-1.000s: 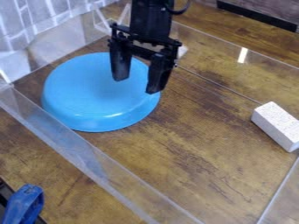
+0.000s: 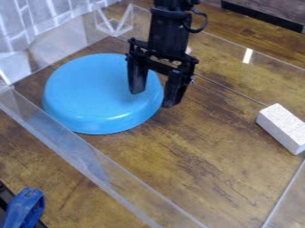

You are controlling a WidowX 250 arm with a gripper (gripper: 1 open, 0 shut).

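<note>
My black gripper (image 2: pixel 160 78) reaches down from the top centre, its two fingers spread apart, the left one over the right part of a round blue plastic piece (image 2: pixel 95 93), like an upturned bowl or lid, at the left, and the right one past its edge, over the wood. The gripper is open, and I see nothing held between its fingers. Whether the fingertips touch the blue piece, I cannot tell.
A white block (image 2: pixel 284 127) lies at the right edge of the wooden surface (image 2: pixel 202 169). A blue object (image 2: pixel 21 209) is at the lower left, beyond a clear plastic wall. The centre and lower right are bare wood.
The gripper has shifted slightly right and down in the view. The blue piece and the white block look unmoved.
</note>
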